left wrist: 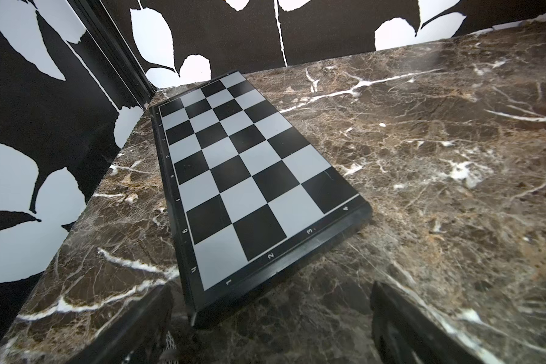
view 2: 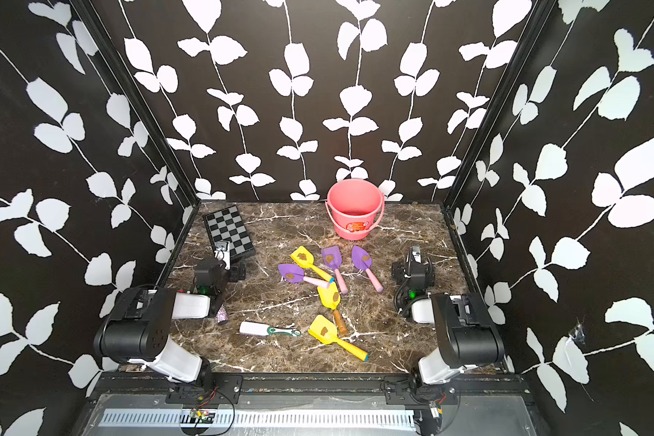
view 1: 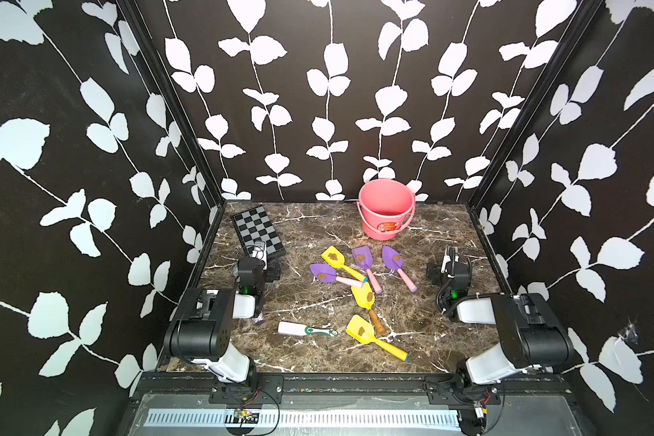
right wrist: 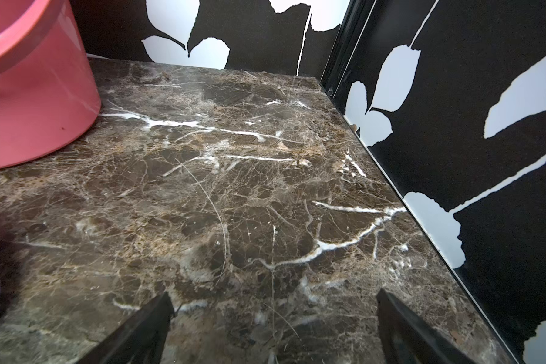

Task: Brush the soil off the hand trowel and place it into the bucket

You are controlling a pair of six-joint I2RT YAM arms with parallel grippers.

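Observation:
Several hand trowels with brown soil patches lie mid-table in the top left view: three purple ones, among them the right purple trowel (view 1: pixel 392 258), and three yellow ones, among them the front yellow trowel (view 1: pixel 361 329). A white brush (view 1: pixel 293 329) with a green-and-white handle rests left of the front yellow trowel. The pink bucket (view 1: pixel 386 210) stands upright at the back. My left gripper is open and empty, facing the chessboard's near edge. Over bare table on the right, my right gripper is also open, nothing between its fingers.
The black-and-grey chessboard (left wrist: pixel 248 163) lies flat at the back left. Two purple trowels and two yellow ones are bunched closely, some handles crossing. Table space between the bucket and the right wall (right wrist: pixel 455 151) is clear.

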